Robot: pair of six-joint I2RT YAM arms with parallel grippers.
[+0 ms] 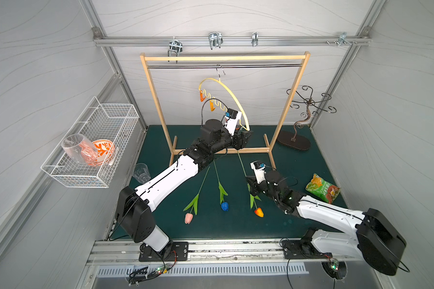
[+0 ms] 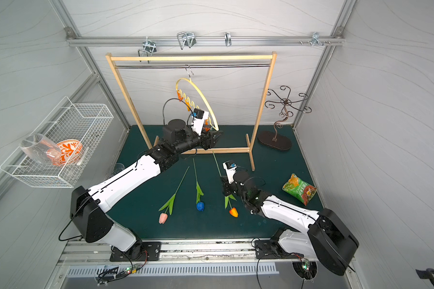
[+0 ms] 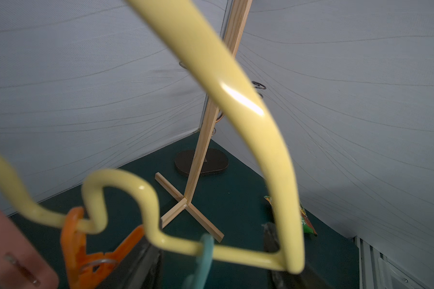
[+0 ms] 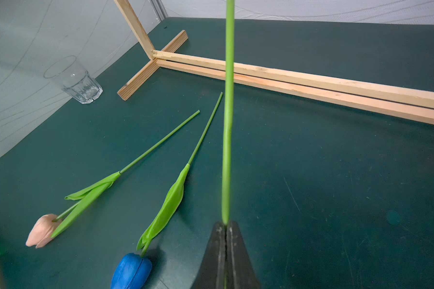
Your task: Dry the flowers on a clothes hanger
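Observation:
The yellow hanger (image 1: pixel 232 96) with orange clips (image 3: pixel 77 240) hangs from the rack's rod, turned edge-on. My left gripper is at its end, fingers apart around a teal clip (image 3: pixel 203 260), partly hidden; whether they touch it is unclear. My right gripper is shut on a green stem (image 4: pixel 226 144) of the orange tulip (image 1: pixel 258 212), held upright in the right wrist view. A pink tulip (image 4: pixel 43 230) and a blue tulip (image 4: pixel 131 271) lie on the green table to its left.
The wooden rack (image 1: pixel 155 96) spans the back. A glass (image 4: pixel 82 87) is at left, a wire basket (image 1: pixel 115 115) on the left wall, a scroll stand (image 1: pixel 294 140) at back right and a snack bag (image 1: pixel 323 187) at right.

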